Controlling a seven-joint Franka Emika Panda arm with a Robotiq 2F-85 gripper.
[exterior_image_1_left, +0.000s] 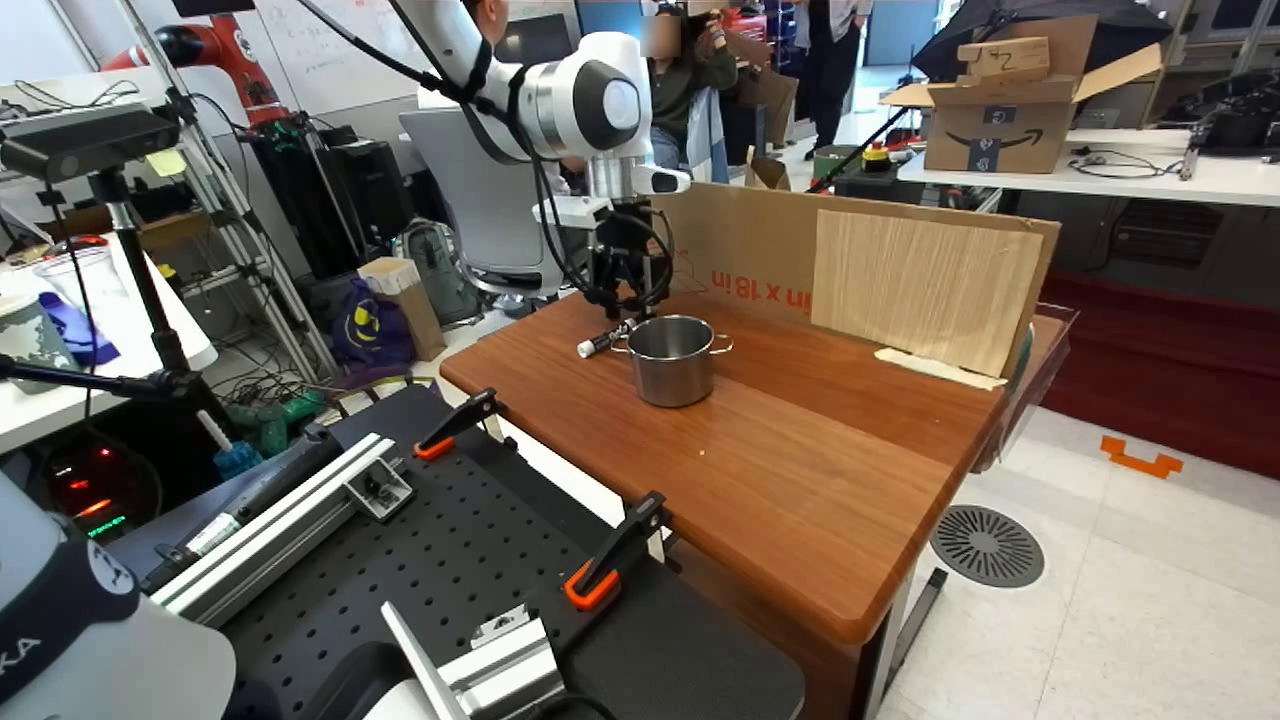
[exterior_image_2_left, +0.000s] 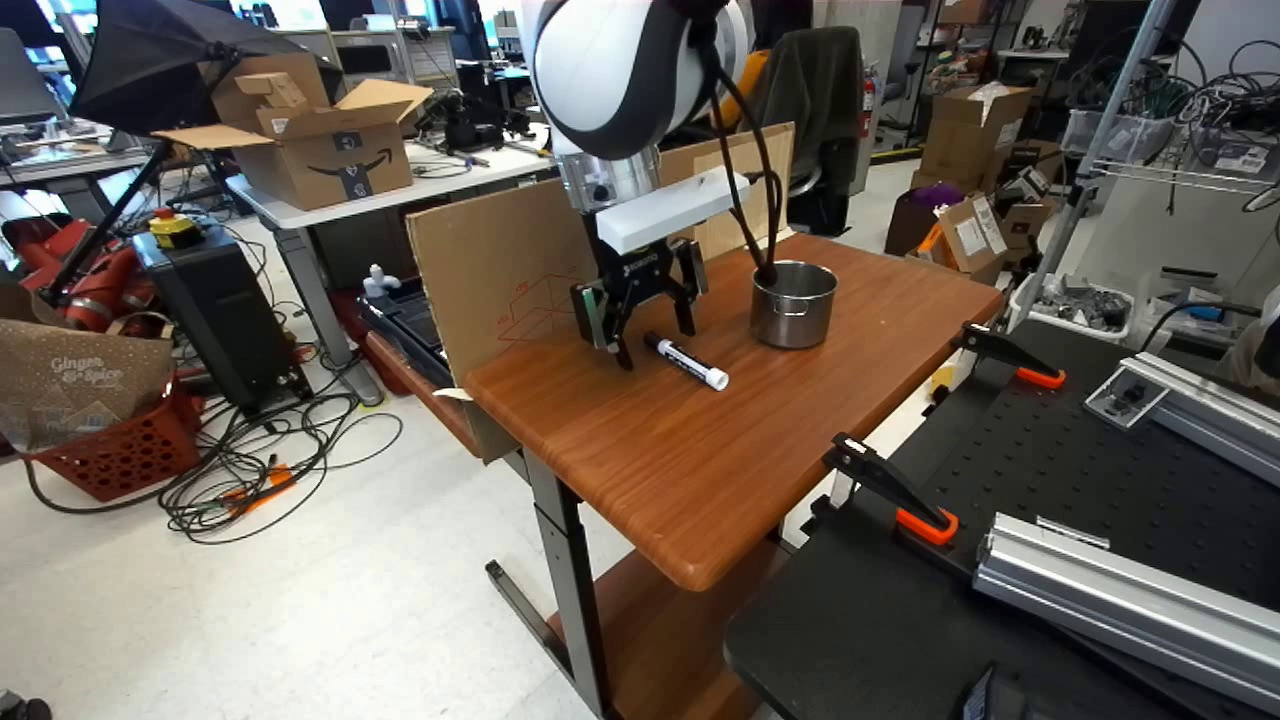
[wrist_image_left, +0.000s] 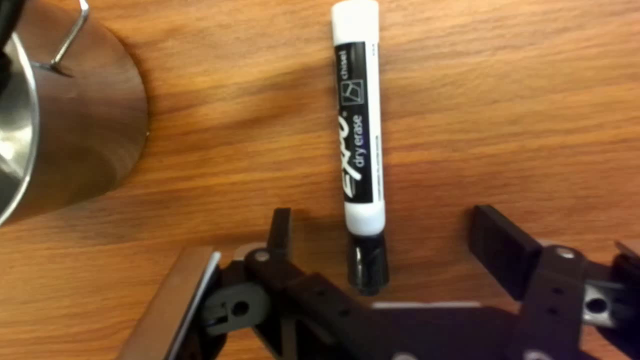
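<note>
A white dry-erase marker (wrist_image_left: 361, 120) with a black label and black cap lies flat on the wooden table, close beside the steel pot (wrist_image_left: 90, 114). In the wrist view, my gripper has its fingers spread apart, the marker's capped end showing in the gap with bare table on both sides of it. Seen from exterior view 2, the gripper (exterior_image_2_left: 645, 342) hangs low over the table at the cap end of the marker (exterior_image_2_left: 687, 362). The pot (exterior_image_1_left: 673, 360) is upright; the part of its inside that shows looks empty.
A cardboard wall (exterior_image_1_left: 744, 258) runs along the table's back edge, close behind the gripper. Cables from the arm hang near the pot. Much of the wooden table (exterior_image_1_left: 792, 468) is clear. Clamps (exterior_image_1_left: 618, 552) sit along the neighbouring black board.
</note>
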